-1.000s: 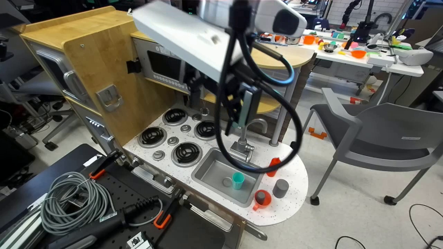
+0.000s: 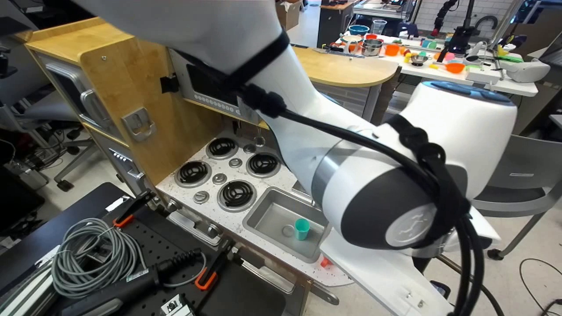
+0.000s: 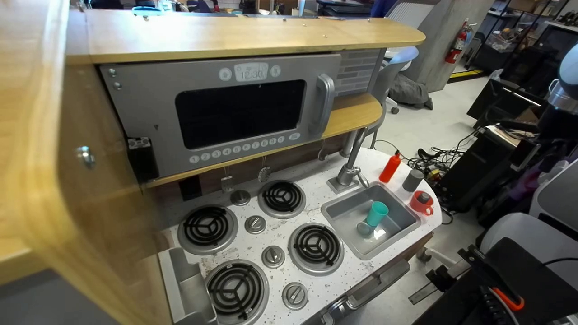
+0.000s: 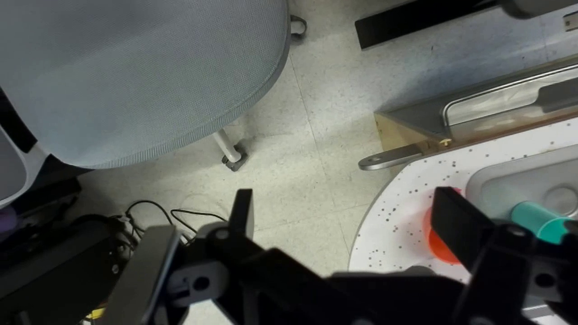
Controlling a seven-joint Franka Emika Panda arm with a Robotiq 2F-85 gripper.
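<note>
In the wrist view my gripper stands open, its fingers [image 4: 242, 211] wide apart with floor and the white counter's end seen between them. An orange mug [image 4: 443, 248] on the white counter is partly covered by the right finger. A teal cup [image 4: 533, 216] stands in the grey sink [image 3: 417, 221], to the right of that finger. Exterior view 2 has the mug [image 3: 421, 201] with a dark grey piece in it, near a grey cylinder [image 3: 412, 180] and a red bottle [image 3: 390, 167]. My arm hides the gripper in exterior view 1.
Stove burners [image 3: 315, 248] and knobs fill the counter left of the sink. The faucet [image 3: 349, 170] rises behind the sink, below the microwave [image 3: 233, 108]. A grey chair [image 4: 146, 76] and loose cables [image 4: 168, 216] occupy the floor beside the counter.
My arm has swung from above the stove and faucet to the right and nearer to the camera in exterior view 1. It now covers the counter's right end there. The teal cup has not moved.
</note>
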